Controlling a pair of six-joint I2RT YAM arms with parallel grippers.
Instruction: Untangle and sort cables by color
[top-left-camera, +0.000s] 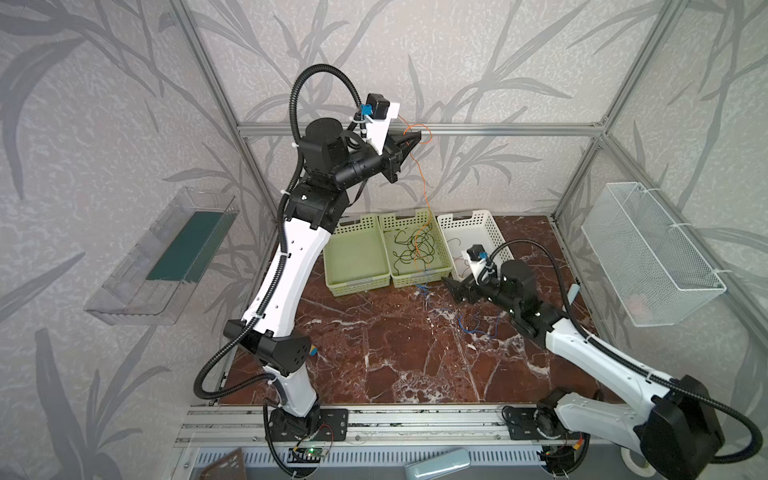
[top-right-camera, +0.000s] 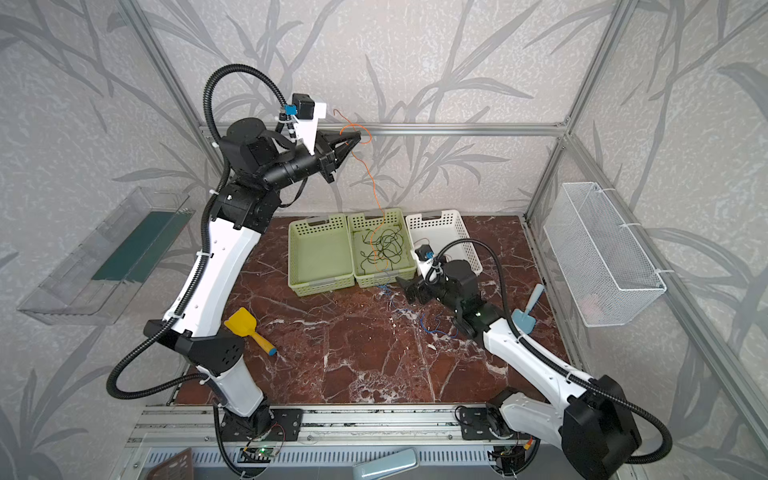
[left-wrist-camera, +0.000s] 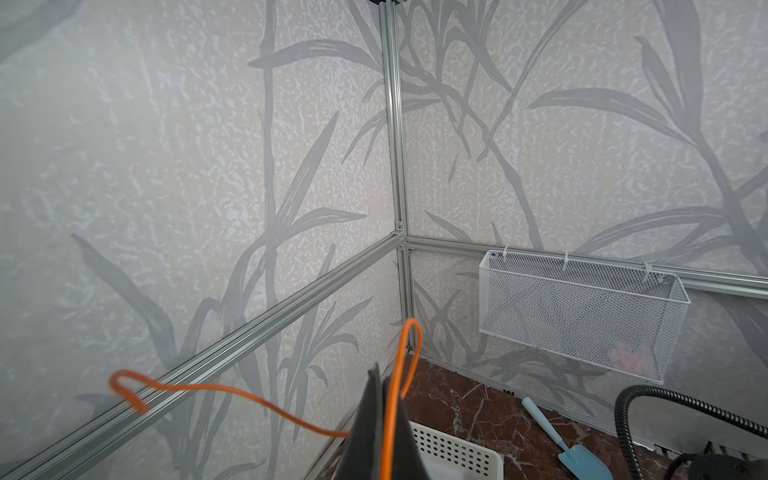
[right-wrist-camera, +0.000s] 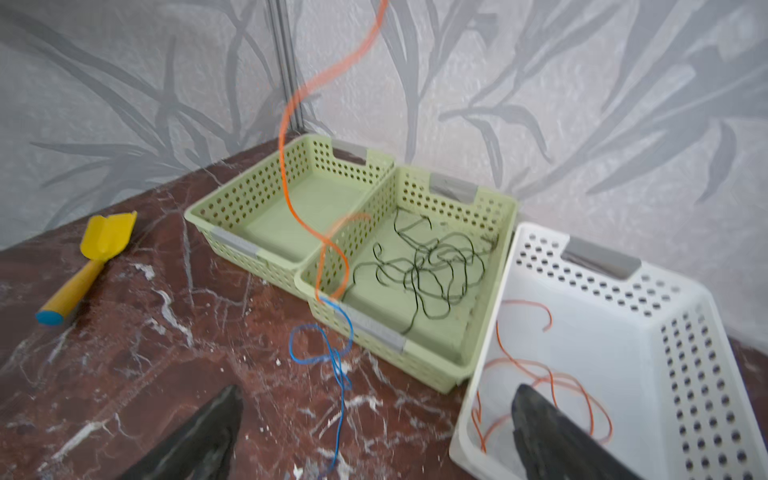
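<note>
High above the bins, my left gripper (top-left-camera: 417, 136) is shut on an orange cable (left-wrist-camera: 390, 400), whose short end sticks out to one side. The cable's long part (right-wrist-camera: 285, 168) hangs in front of the middle bin down to a blue cable (right-wrist-camera: 342, 384). They meet in loops near that bin's front rim; whether they are knotted I cannot tell. The blue cable trails onto the table. My right gripper stands open in front of the white bin, its fingers (right-wrist-camera: 200, 436) apart with nothing between them. More blue cable (top-left-camera: 470, 329) lies on the table nearer the front.
Dark cables lie tangled in the middle green bin (right-wrist-camera: 376, 328). The left green bin (top-left-camera: 352, 256) is empty. Orange cables lie inside the white bin (right-wrist-camera: 640, 336). A yellow scoop (top-right-camera: 244, 324) and a blue scoop (top-right-camera: 525, 320) rest at the sides; the front middle table is clear.
</note>
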